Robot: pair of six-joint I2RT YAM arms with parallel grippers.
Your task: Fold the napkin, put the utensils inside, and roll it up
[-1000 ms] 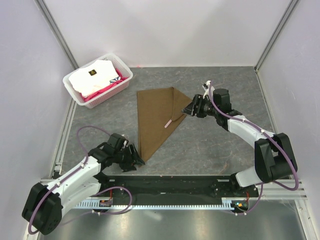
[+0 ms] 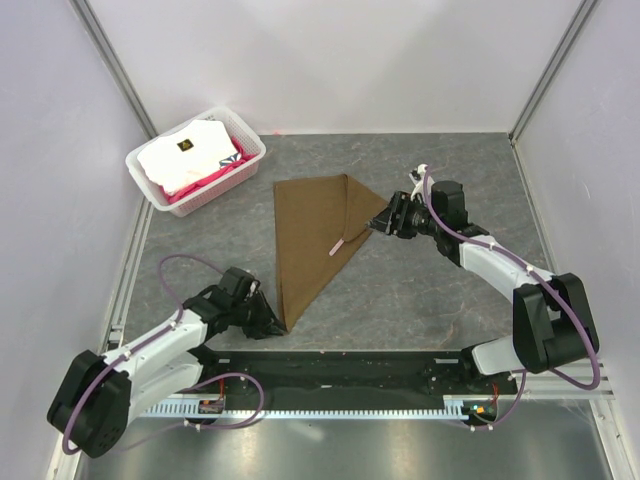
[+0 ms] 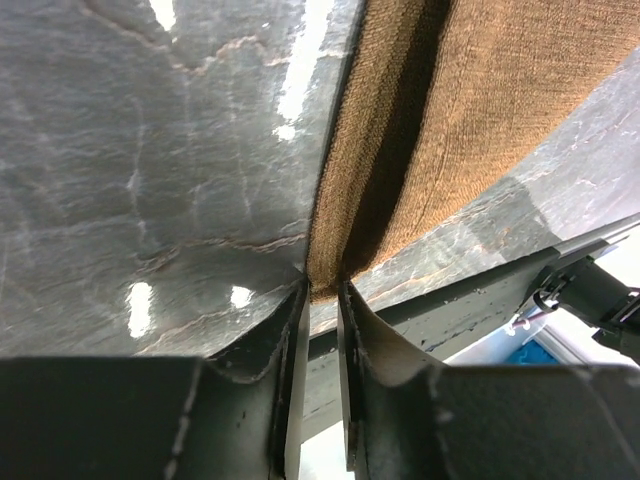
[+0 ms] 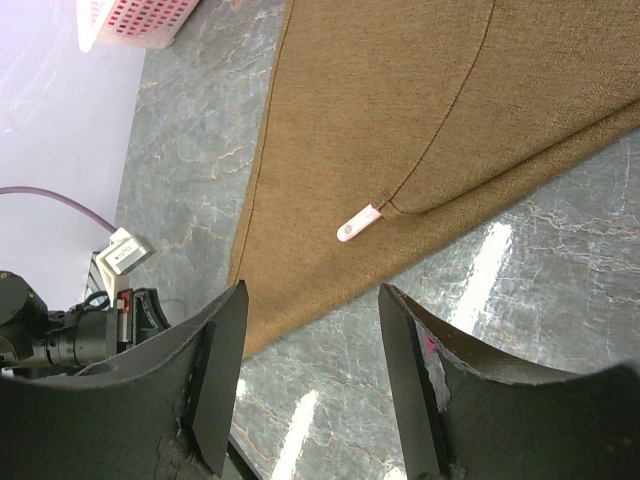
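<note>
The brown napkin [image 2: 310, 240] lies on the grey table, its far right part folded over with a pale tag [image 4: 358, 222] showing. My left gripper [image 2: 275, 325] is down at the napkin's near corner. In the left wrist view its fingertips [image 3: 348, 300] are close together at that corner; whether cloth is between them is hard to tell. My right gripper [image 2: 385, 218] stands open over the napkin's right corner; in the right wrist view nothing is between its fingers. No utensils can be made out.
A white basket [image 2: 250, 165] with white and red cloths stands at the back left. The table [image 2: 450, 310] is clear at the front right and back right. Walls enclose the sides and back.
My left gripper's fingers have drawn closer together at the napkin's near corner, with a slight shift of the arm. The right arm has moved very slightly.
</note>
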